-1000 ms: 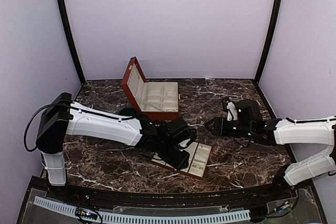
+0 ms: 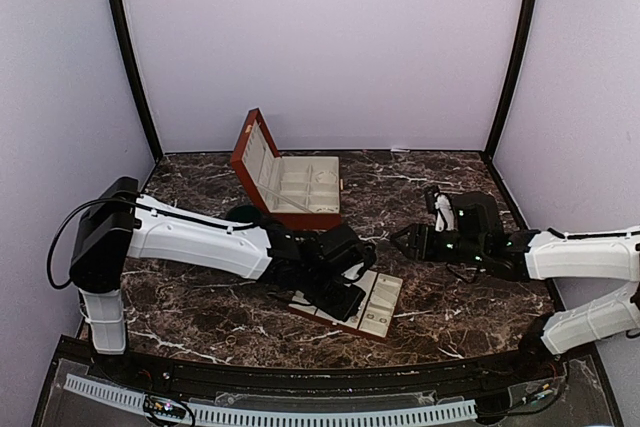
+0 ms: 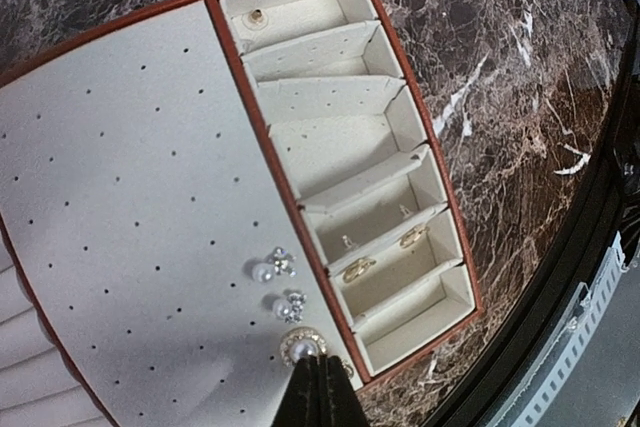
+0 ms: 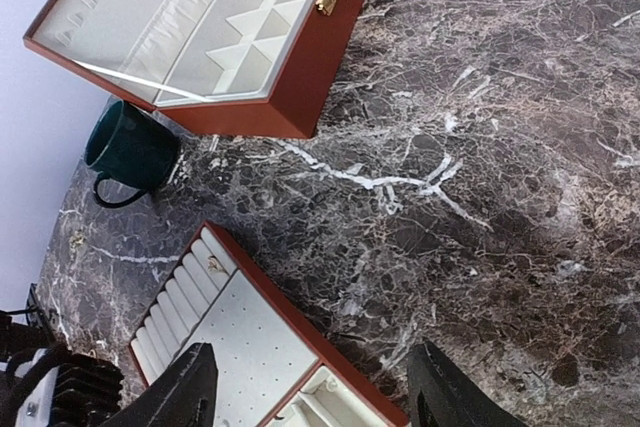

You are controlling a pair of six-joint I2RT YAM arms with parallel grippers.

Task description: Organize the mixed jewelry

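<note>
In the left wrist view, my left gripper is shut, its fingertips together with nothing between them, over the lower edge of the white pad [image 3: 130, 187]. A round gold earring with a pearl [image 3: 303, 347] lies on the pad at the fingertips, outside them. Just right of the fingers a bit of another gold earring [image 3: 347, 368] shows, the rest hidden. Two pearl-and-crystal earrings [image 3: 264, 272] [image 3: 283, 309] sit farther up the pad. My right gripper stands open and empty above the tray's far side.
Beside the pad, the tray's compartments [image 3: 340, 147] hold a few small earrings. Behind stands the open red jewelry box [image 2: 312, 219], with a dark green mug [image 4: 140, 147] near it. The marble table [image 4: 480, 197] to the right is clear.
My left gripper has shifted slightly. Its fingers closed at the round gold earring with the pearl but missed it, and the earring is still on the pad. The right arm has shifted slightly.
</note>
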